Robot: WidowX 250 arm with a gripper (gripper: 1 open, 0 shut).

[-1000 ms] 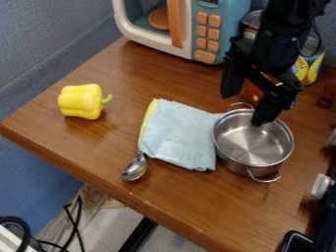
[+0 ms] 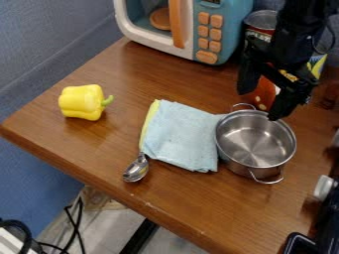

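Note:
My black gripper [image 2: 269, 81] hangs at the upper right, above and behind a steel pot [image 2: 255, 149], near an orange-red object [image 2: 265, 96] that it partly hides. Whether its fingers are open or shut is unclear. A folded light blue cloth [image 2: 183, 139] with a yellow edge lies left of the pot, and a metal spoon or scoop [image 2: 135, 171] lies by the cloth. A yellow bell pepper [image 2: 82, 103] sits at the left of the wooden table [image 2: 133, 208].
A toy microwave [image 2: 175, 25] stands at the back, with cans [image 2: 260, 22] to its right. Dark items line the right edge. The table's middle left is clear; its left edge borders a blue padded wall.
My gripper has moved upward and back, away from the pot toward the items at the back right. The objects on the table look unchanged.

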